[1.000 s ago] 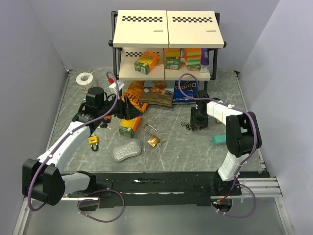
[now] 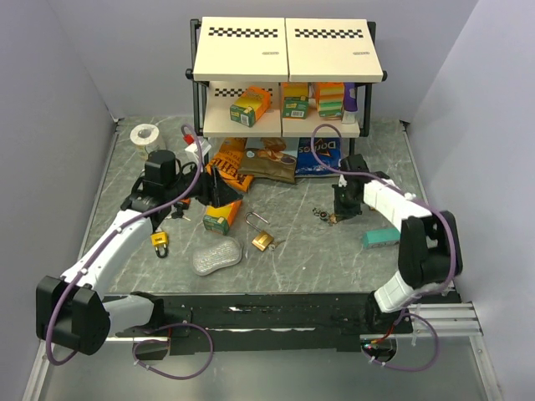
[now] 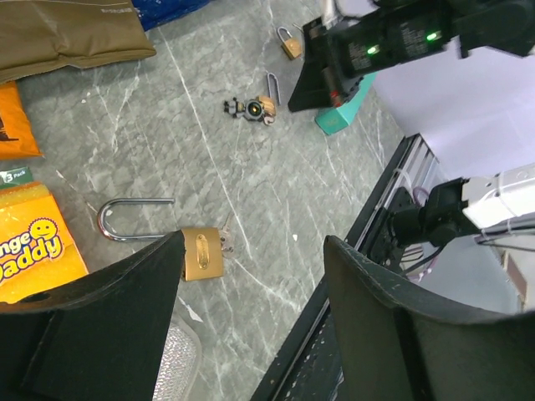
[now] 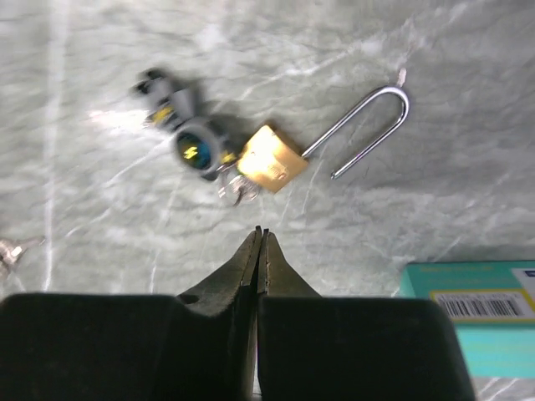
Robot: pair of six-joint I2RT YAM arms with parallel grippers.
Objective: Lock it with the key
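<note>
A small brass padlock (image 4: 272, 159) lies on the table with its shackle out to one side. Keys (image 4: 241, 190) and a grey robot-shaped keyring figure (image 4: 194, 146) are at its body. My right gripper is shut with nothing between its fingertips; in the right wrist view the padlock appears beyond them, clear of the fingers. Another brass padlock (image 3: 203, 254), its long shackle raised and a key (image 3: 226, 241) at its base, lies at mid-table. My left gripper stands open and empty above the table, near the orange boxes in the top view.
A teal box (image 4: 476, 317) lies right of the right gripper. One more small padlock (image 3: 292, 47) lies toward the back right. A clear oval dish (image 2: 216, 256) and a yellow padlock (image 2: 160, 240) are on the left. Snack bags (image 2: 271, 164) line the back of the table, under the shelf. Front-centre table is bare.
My right gripper has gone from open around the padlock to shut and empty, and has shifted back and right. The padlock stays on the table. The left arm is nearly still.
</note>
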